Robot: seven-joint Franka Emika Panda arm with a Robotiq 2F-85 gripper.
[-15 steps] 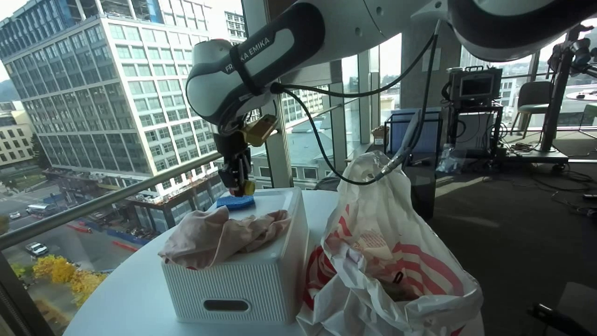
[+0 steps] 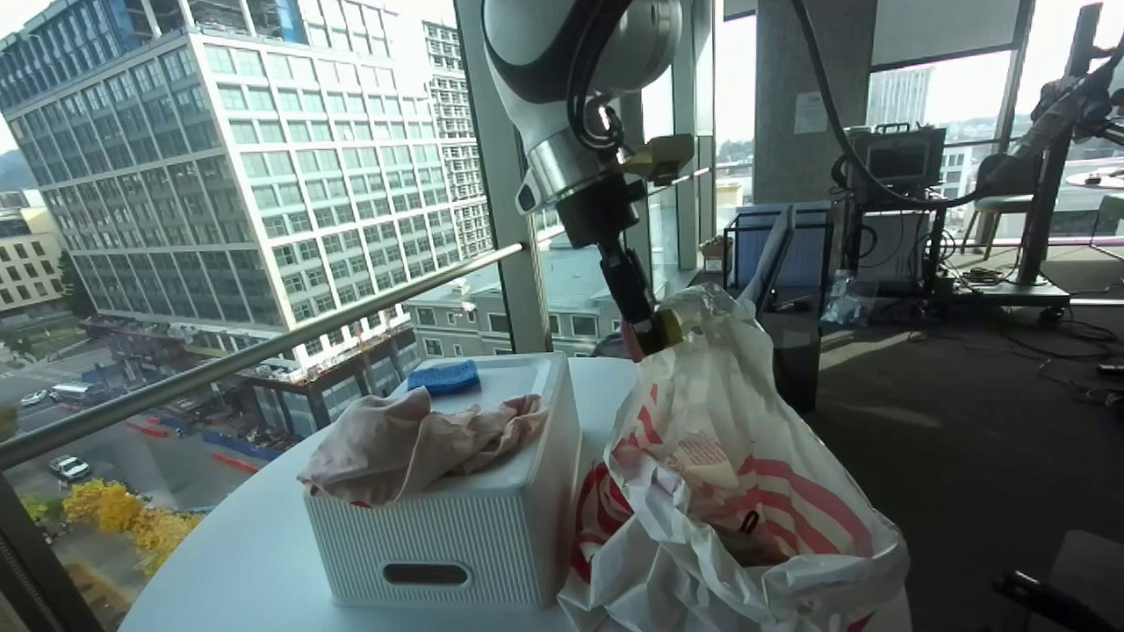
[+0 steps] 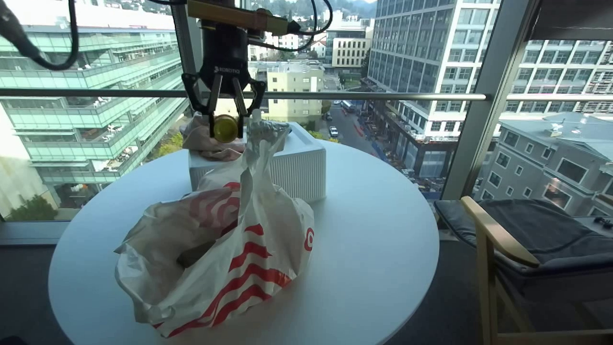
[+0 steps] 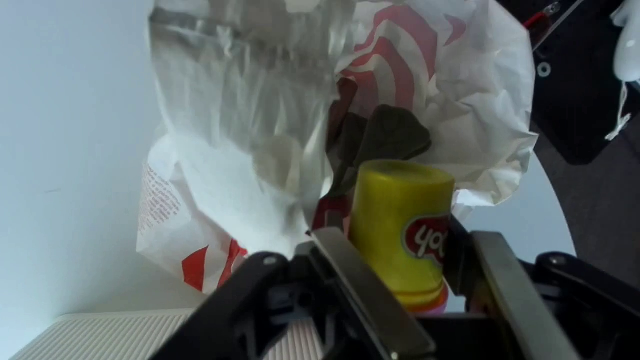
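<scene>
A yellow Play-Doh tub (image 4: 393,234) sits between the fingers of my gripper (image 3: 225,129), which is shut on it; its round yellow end (image 3: 225,128) faces the second exterior camera. In the first exterior view the gripper (image 2: 653,332) hangs at the upper edge of the white plastic bag (image 2: 708,384) with red stripes. From the wrist, the bag (image 4: 264,132) lies beyond the tub, its mouth gaping. Dark items (image 4: 393,133) show inside the bag. The bag's upright handle side hides part of its inside in the wrist view.
A white ribbed box (image 2: 453,537) stands beside the bag on the round white table (image 3: 368,247). A pinkish cloth (image 2: 395,442) and a blue sponge (image 2: 443,377) lie on its lid. Bare tabletop shows to the bag's right in the second exterior view.
My gripper has moved right, from above the blue sponge on the box to the upper edge of the bag, carrying the yellow tub. Bag, box and cloth look unmoved.
</scene>
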